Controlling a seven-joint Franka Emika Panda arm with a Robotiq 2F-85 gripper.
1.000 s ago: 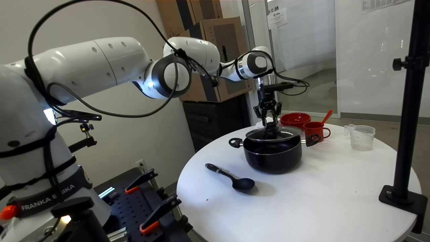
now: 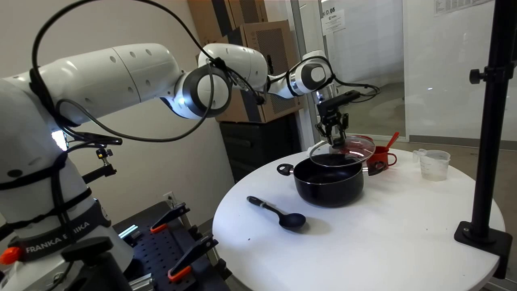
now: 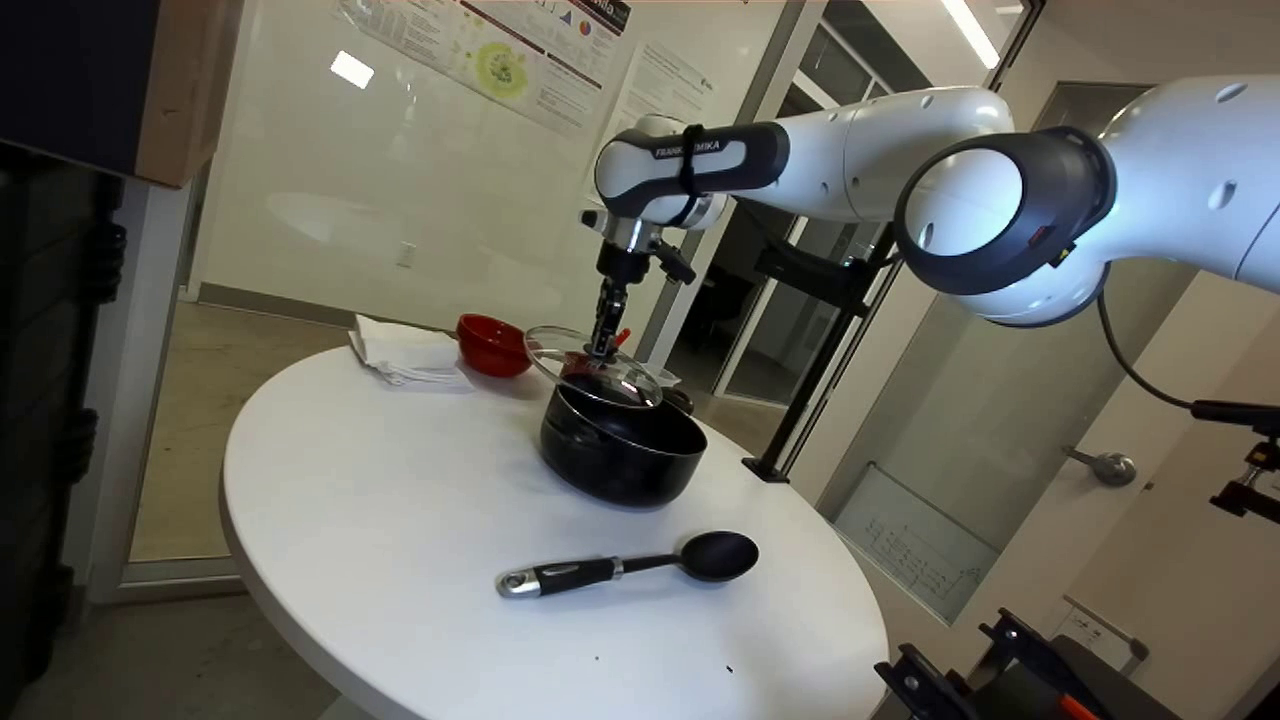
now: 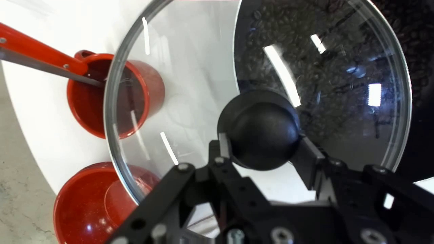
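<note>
My gripper is shut on the round black knob [image 4: 262, 130] of a glass lid [image 4: 183, 61]. In exterior view 1 the lid [image 2: 356, 150] hangs tilted above the back of a black two-handled pot [image 2: 329, 186], leaving the pot's front part uncovered. Through the glass and past its edge, the wrist view shows dark beans in the pot [image 4: 423, 53]. Exterior view 2 has the gripper [image 3: 600, 348] over the lid's middle, with the lid partly off the pot [image 3: 624, 462] on the far side.
A red mug [image 2: 380, 157] with a red-handled utensil and a red bowl [image 3: 492, 346] stand close behind the pot. Farther right is a clear measuring cup [image 2: 434, 165]. A black spoon [image 2: 291, 220] lies in front; white cloths [image 3: 408, 348] lie at the back. The table's front right is clear.
The gripper and lid have risen and shifted right and back from the pot. The lid was nearly level over the pot and is now tilted.
</note>
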